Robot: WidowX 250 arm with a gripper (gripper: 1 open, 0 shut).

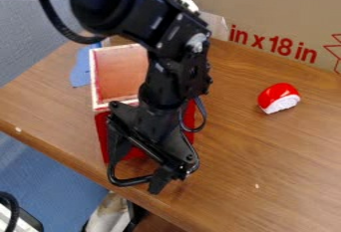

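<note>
My gripper (pixel 150 166) hangs low at the near left edge of the wooden table, in front of a red box (pixel 120 67) with a pale pink open inside. The black arm hides much of the box's front, and I cannot tell whether the fingers are open or touch it. A red and white rounded object (pixel 278 98) lies alone to the right.
The wooden table (pixel 266 166) is clear at the right except for the red and white object. A cardboard sheet with red print (pixel 280 17) stands at the back. Blue cloth (pixel 80 72) lies behind the box, and the table's edge drops away at the lower left.
</note>
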